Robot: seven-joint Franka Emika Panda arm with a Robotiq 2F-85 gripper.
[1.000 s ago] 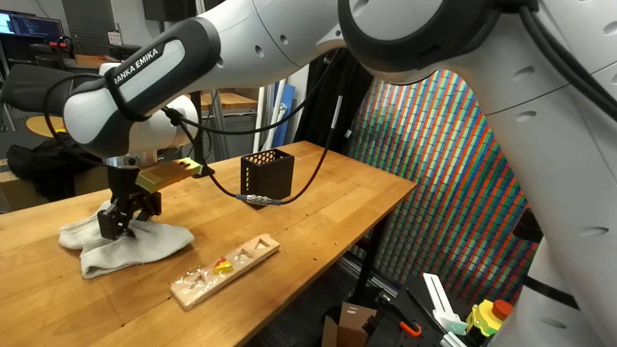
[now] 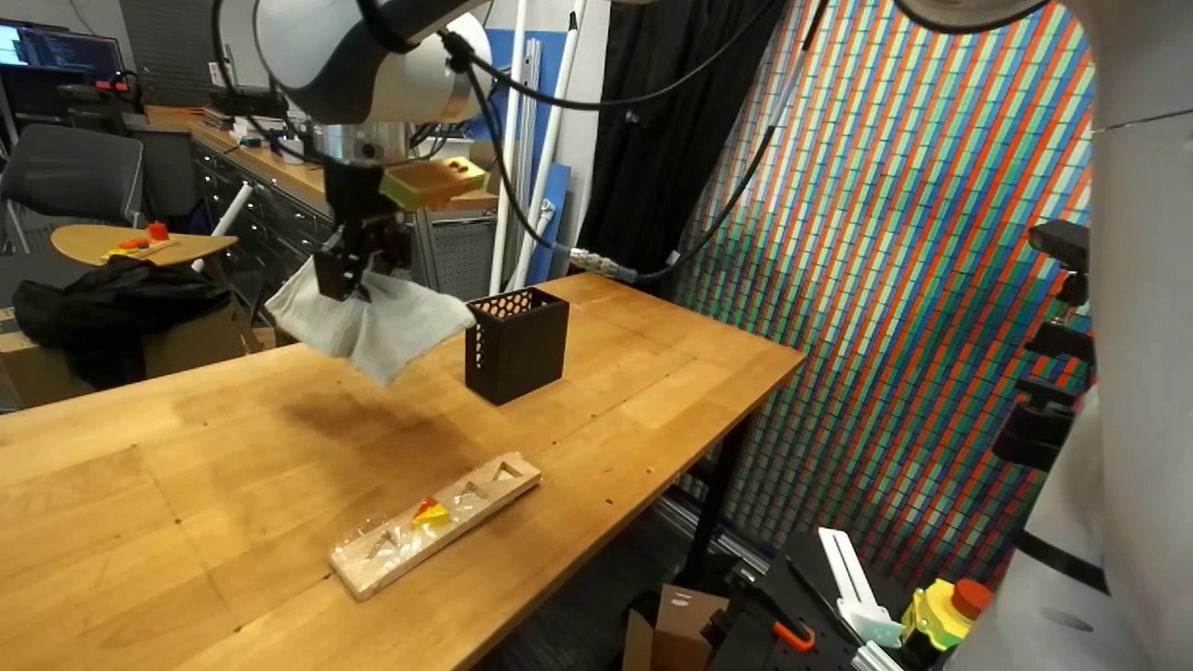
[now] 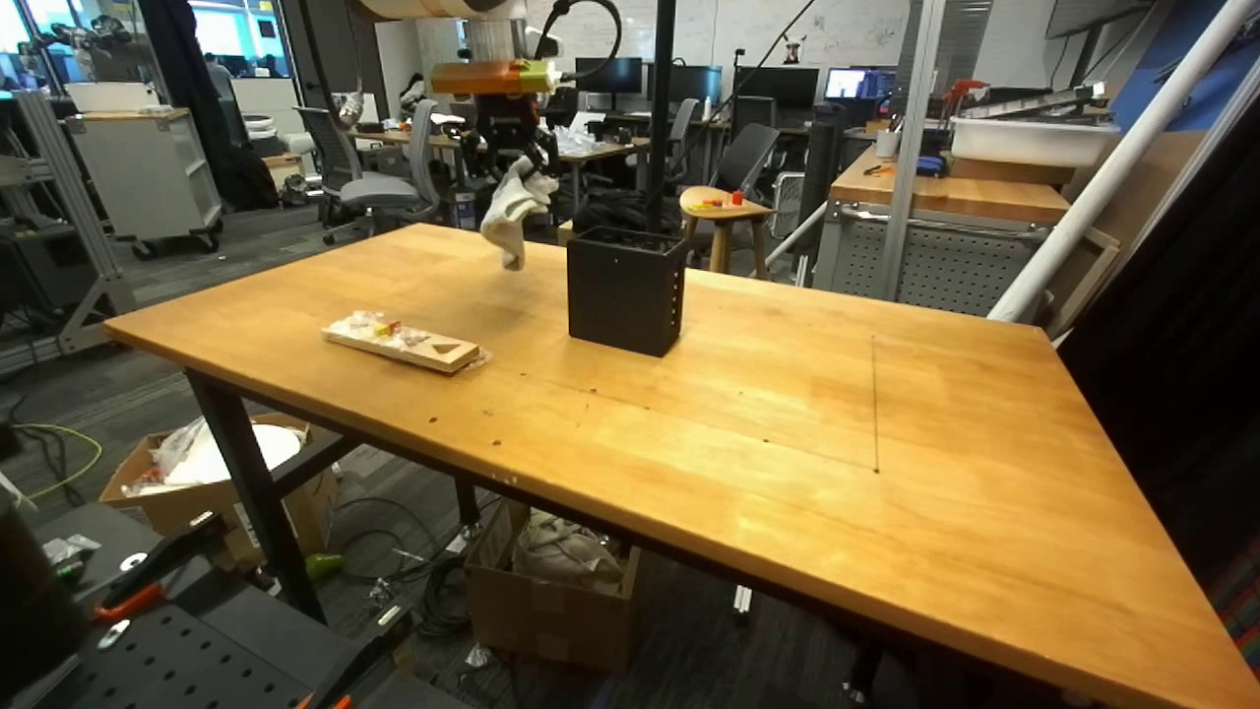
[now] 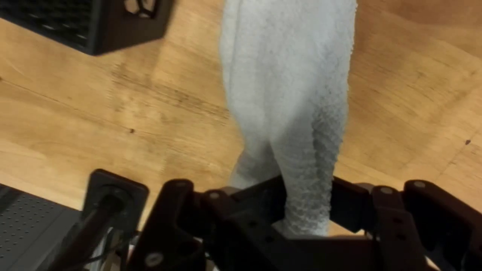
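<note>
A white cloth (image 2: 380,321) hangs in the air over the table, pinched in my gripper (image 2: 347,285). In the wrist view the cloth (image 4: 289,86) rises as a folded strip from between the black fingers, which are shut on it. To the side stands a black box (image 2: 517,349), open at the top, with holes in its end wall. In exterior view 1 the cloth's right corner appears close to the box's upper left edge; whether they touch I cannot tell. From exterior view 2, the cloth (image 3: 516,213) hangs left of the box (image 3: 626,295).
A wooden board (image 2: 436,526) with triangular recesses, clear wrapping and a red and yellow piece lies near the table's edge. Most of the wooden table (image 3: 874,508) is bare. A round stool (image 3: 726,207) stands behind it.
The cloth was lying on the table with my gripper down at it. Now both are raised and have moved right, toward the black box. The box and board have stayed in place.
</note>
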